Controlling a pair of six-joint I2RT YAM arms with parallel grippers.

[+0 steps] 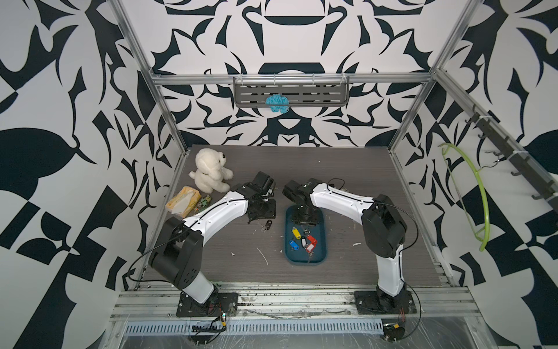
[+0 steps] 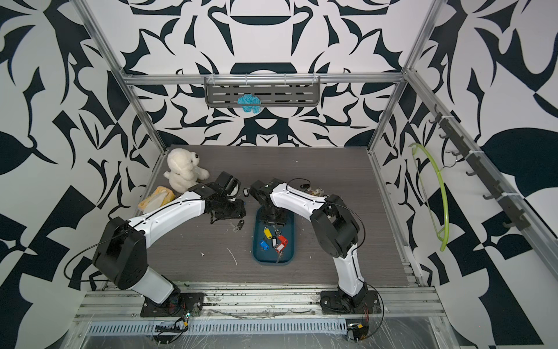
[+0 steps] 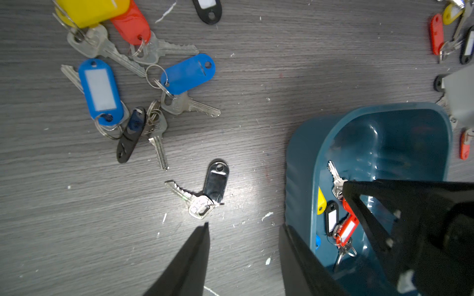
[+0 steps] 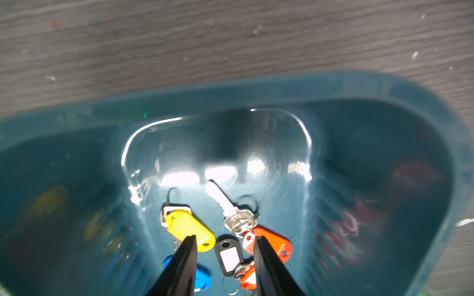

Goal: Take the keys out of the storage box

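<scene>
The blue-green storage box point(image 1: 287, 251) holds several tagged keys: a yellow tag point(image 4: 190, 228), a blue tag point(image 4: 201, 280), a black tag point(image 4: 229, 256) and red tags point(image 4: 270, 242). A silver key point(image 4: 220, 198) lies toward one end of its floor. My right gripper is over the box, open and empty. Left of the box, my left gripper hovers over the table, fingers apart with nothing between them. Just beyond its fingertips lies a key with a black tag point(image 3: 216, 182).
On the table left of the box rest several more tagged keys, among them a blue tag point(image 3: 188, 74). Others lie right of the box, including a red tag point(image 3: 437, 33). A white bear point(image 1: 209, 169) and a tissue pack point(image 1: 183, 201) stand far left. Both arms are close together.
</scene>
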